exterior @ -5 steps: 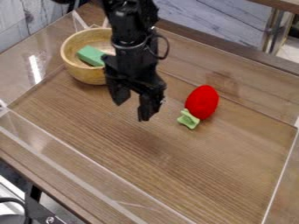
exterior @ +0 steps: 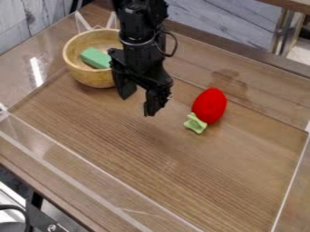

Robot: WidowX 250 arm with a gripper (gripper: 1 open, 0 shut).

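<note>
The black robot arm hangs over the wooden table with its gripper point(exterior: 140, 98) low near the middle, fingers spread apart and nothing visible between them. Behind it at upper left, a wooden bowl point(exterior: 78, 47) holds a green block point(exterior: 97, 57). To the gripper's right lie a red oval object point(exterior: 208, 106) and, just below it, a small pale green piece point(exterior: 195, 123).
The table point(exterior: 145, 181) is bare across the front and right. A cable shows at the lower left corner. A ledge runs along the back right, and a pale wall is at the far left.
Since a second ago the arm has risen slightly and shifted a little to the right. The objects on the table appear to lie where they were.
</note>
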